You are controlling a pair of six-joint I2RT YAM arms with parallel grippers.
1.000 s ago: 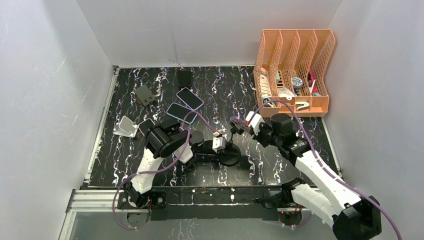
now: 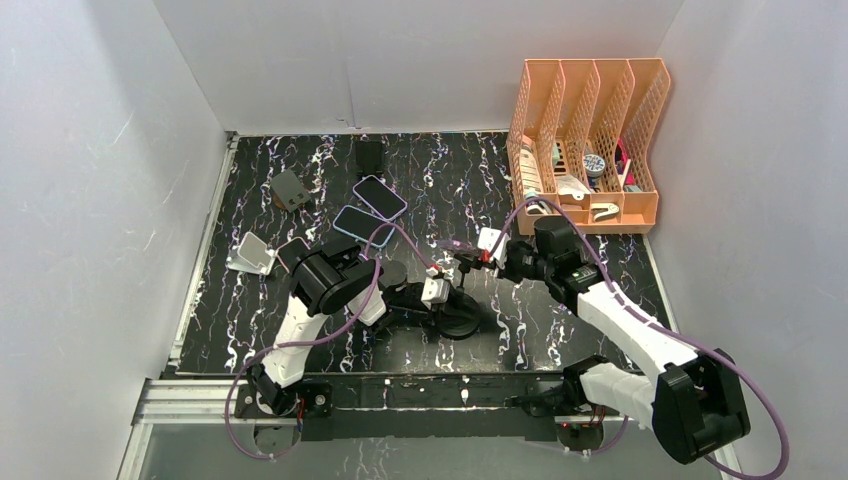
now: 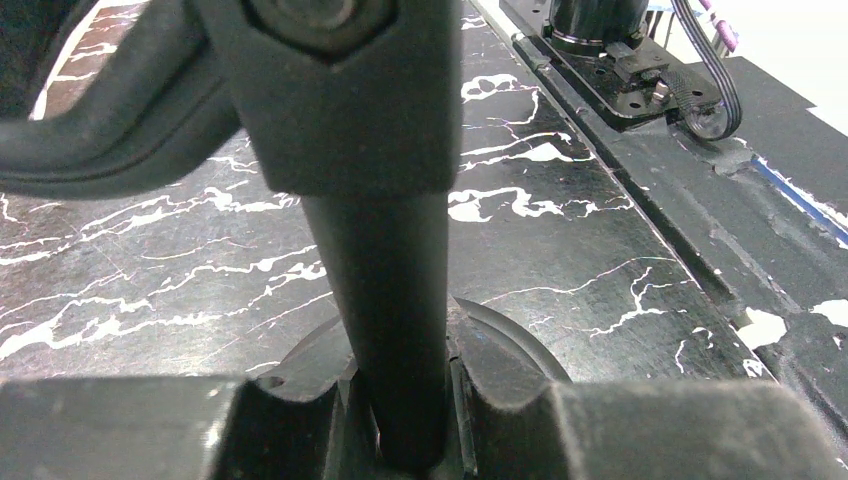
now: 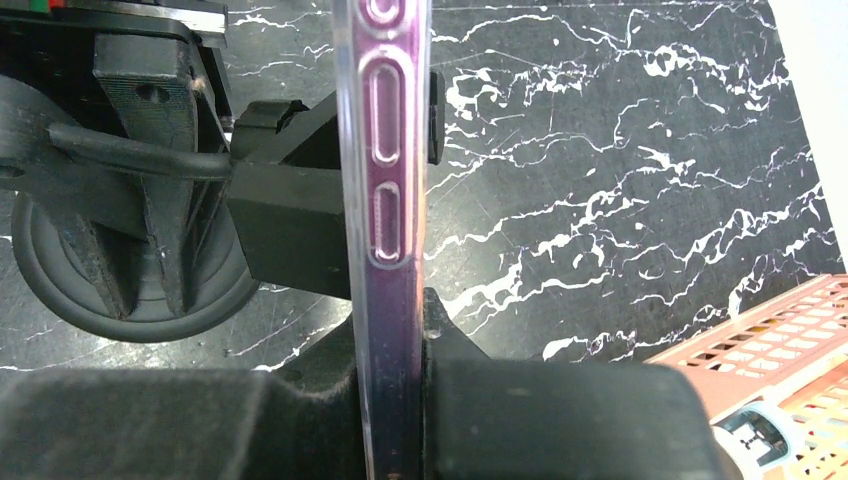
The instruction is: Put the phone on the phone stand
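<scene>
A black phone stand with a round base (image 2: 458, 325) stands at the table's front middle. My left gripper is shut on its upright post (image 3: 375, 280). My right gripper is shut on a purple phone in a clear case (image 4: 388, 120), seen edge-on in the right wrist view, right over the stand's black holder (image 4: 285, 230). From above, the phone (image 2: 452, 245) is at the stand's top; whether it touches the holder is unclear.
Two phones (image 2: 378, 197) (image 2: 362, 226), a small silver stand (image 2: 250, 258) and grey blocks (image 2: 288, 192) lie left and back. An orange organizer (image 2: 590, 215) occupies the back right.
My right arm has turned slightly and shifted up in the top view, with the phone moving a little left and becoming more level across the stand's top. My left gripper has moved a little toward the front.
</scene>
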